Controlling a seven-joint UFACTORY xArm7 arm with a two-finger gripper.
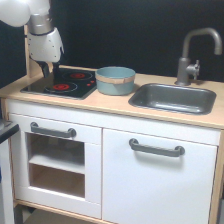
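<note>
A blue-grey pot [116,84] stands upright on the wooden counter, between the black stovetop and the sink. My white gripper [47,76] hangs at the upper left, its dark fingers low over the left side of the stovetop [80,79]. The pot is to its right, clear of the fingers. They are small and dark against the dark background, so whether they are apart or together cannot be made out, nor whether anything lies between them.
Right of the pot is a steel sink [173,98] with a tall curved faucet [187,62] behind it. Below the counter are an open-fronted compartment [57,165] and a closed white cabinet door [155,185]. Bare counter lies in front of the pot.
</note>
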